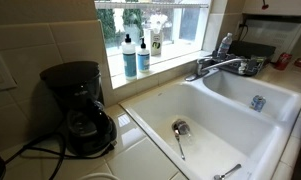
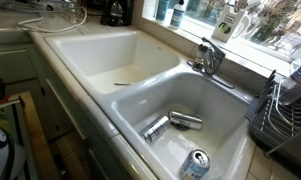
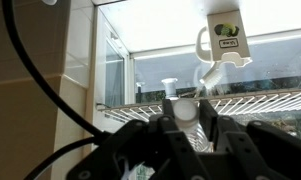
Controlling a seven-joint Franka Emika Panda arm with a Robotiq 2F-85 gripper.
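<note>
In the wrist view, the dark fingers of my gripper are closed around a white, round-ended object point(image 3: 184, 109). It is a clear plastic water bottle, seen cap-first. Neither exterior view shows the gripper clearly. In the first exterior view a ladle-like utensil point(image 1: 180, 132) lies in the near sink basin point(image 1: 205, 105), with another utensil point(image 1: 230, 172) close by. The second exterior view shows cans lying in the other basin: one can point(image 2: 156, 128), a second can point(image 2: 185, 120) and an upright-looking can point(image 2: 196, 164).
A black coffee maker point(image 1: 80, 105) stands on the counter, its cord trailing. Bottles, including a blue-labelled bottle point(image 1: 129, 58), line the windowsill. The faucet point(image 1: 215, 66) reaches over the sink. A wire dish rack point(image 2: 285, 120) stands at the right; wire rack bars point(image 3: 245, 104) show beyond the gripper.
</note>
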